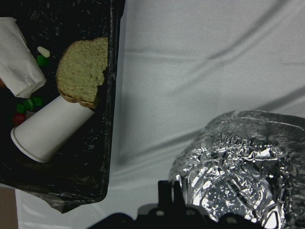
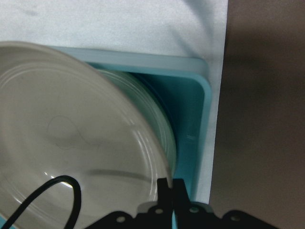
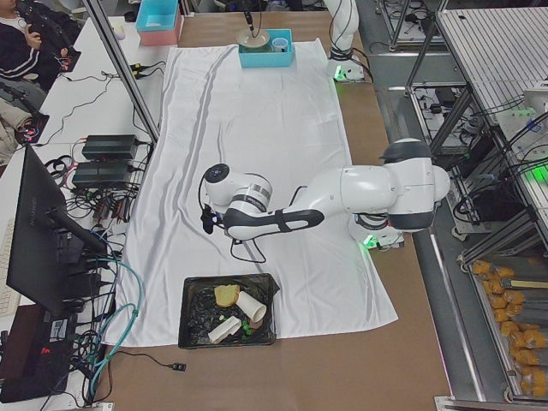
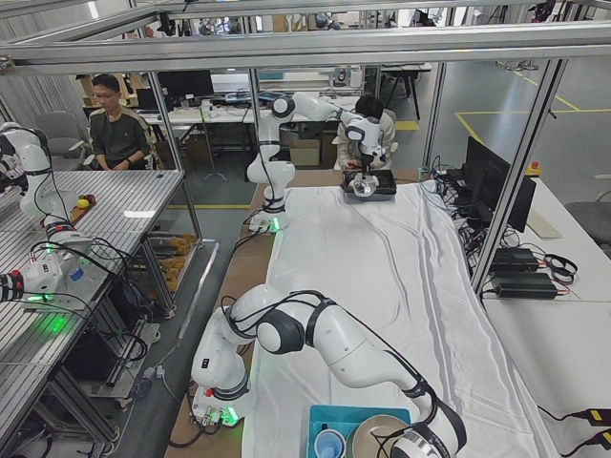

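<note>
My left gripper hangs over the white cloth [image 3: 240, 128] beside a black lined tray [image 3: 227, 338]. In the left wrist view crumpled shiny silver material [image 1: 238, 186] is at its fingertips; whether the fingers grip it, I cannot tell. The tray holds bread [image 1: 81, 71], a paper cup [image 1: 52, 129], white tissue [image 1: 14, 62] and small green and red bits. My right gripper is at the rim of a cream plate [image 2: 71, 124] in a blue bin [image 2: 188, 109]; whether its fingers are closed on the rim is unclear.
A small blue cup [image 4: 328, 444] stands in the bin at the far end. A monitor [image 3: 47, 231] and cables line the table's left side. The middle of the cloth is clear.
</note>
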